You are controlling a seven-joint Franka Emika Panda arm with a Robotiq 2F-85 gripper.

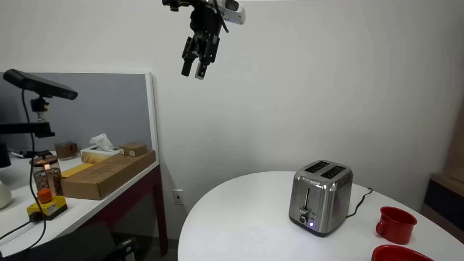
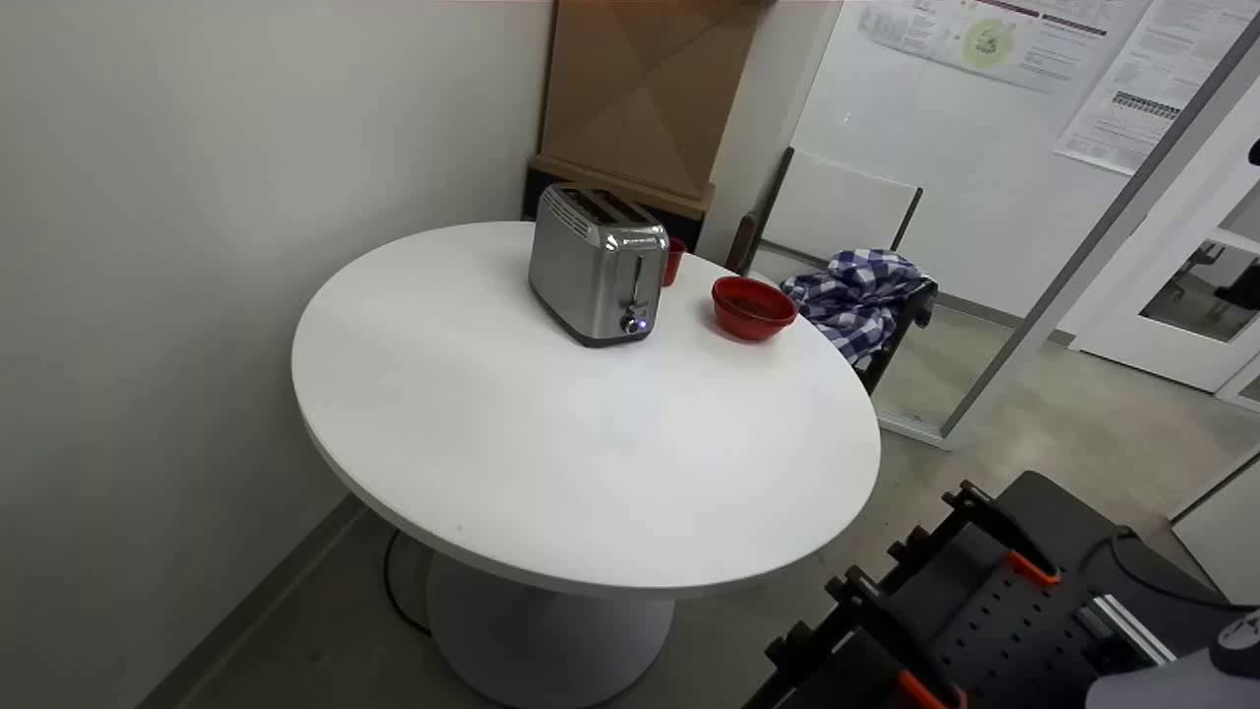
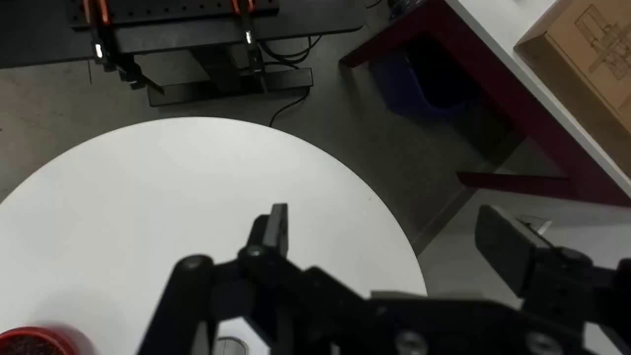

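Observation:
High above the table, in exterior view 1, my black gripper hangs open, fingers pointing down and nothing between them. The wrist view has its two fingers spread wide over the table. A silver toaster with two slots stands upright on the round white table, a small light glowing on its front. Close by are a red mug and a red bowl. Dark contents lie inside the bowl; the wrist view shows only part of it. In exterior view 2 the toaster mostly hides the mug.
A side desk at the left carries a cardboard box, a tissue box, a glass jar and a yellow-and-red stop button. Walls border the table behind. Much of the tabletop is bare.

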